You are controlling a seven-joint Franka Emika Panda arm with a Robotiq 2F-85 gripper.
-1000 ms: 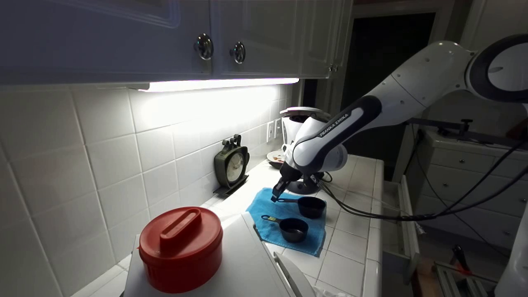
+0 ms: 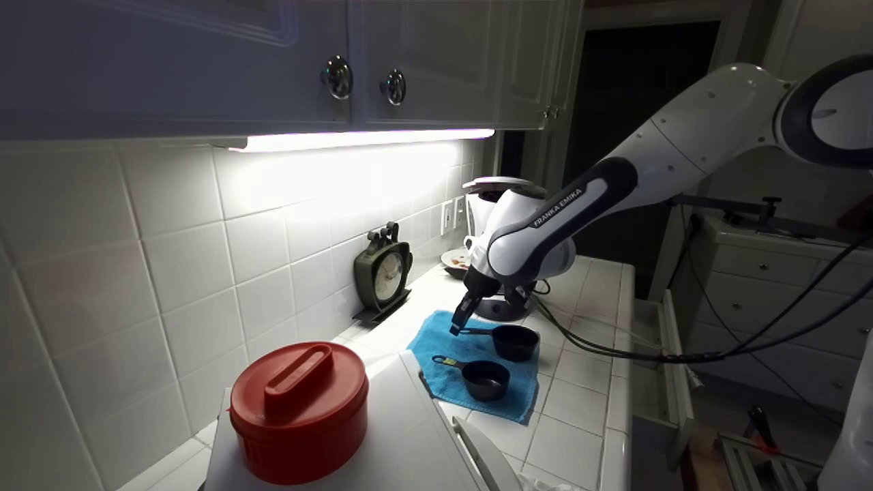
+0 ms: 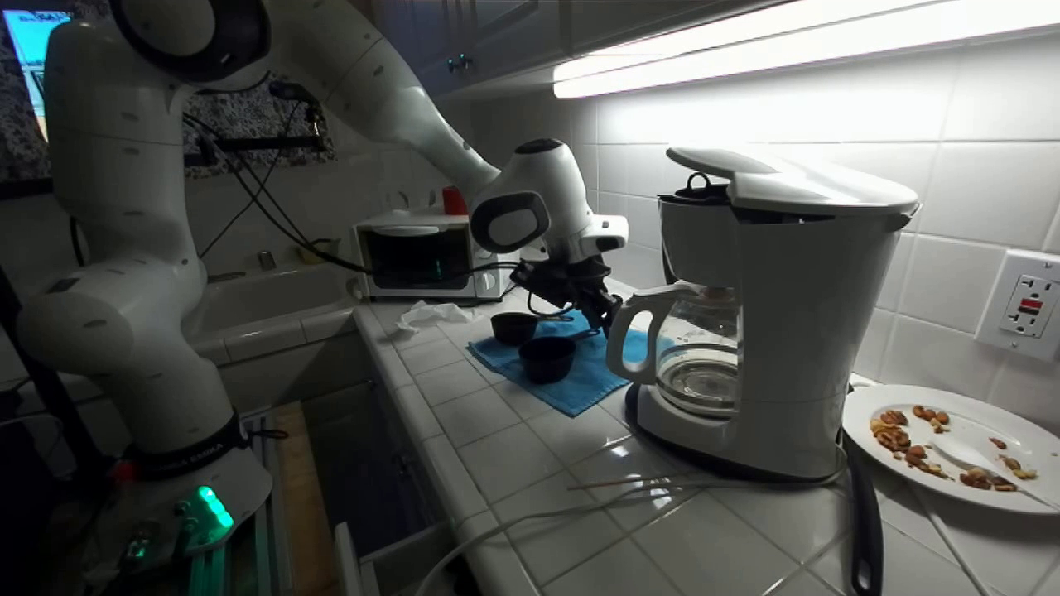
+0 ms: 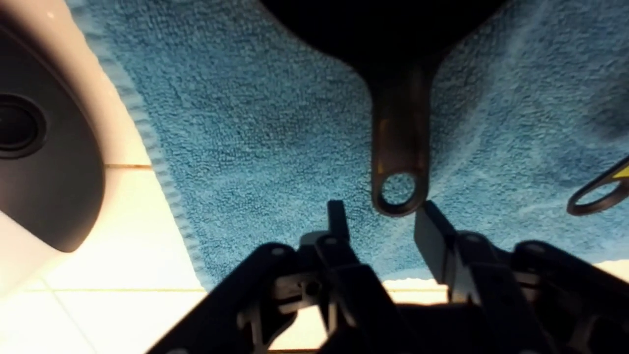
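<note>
Two black measuring cups lie on a blue towel. The farther cup has its handle pointing toward my gripper. The fingers are apart, with nothing gripped. In the wrist view, the handle's ringed end appears just ahead of the gap, close to the right fingertip; whether they touch I cannot tell. The left fingertip is clear of it. The nearer cup has a yellow mark on its handle, whose looped end shows at the right of the wrist view.
A white coffee maker with a glass carafe stands close beyond the towel. Behind it is a plate of nuts. A red lidded container sits on the toaster oven, and a scale stands by the wall.
My gripper has shifted very slightly right and down in exterior view 1, beside the farther cup's handle. Both cups and the towel have stayed put.
</note>
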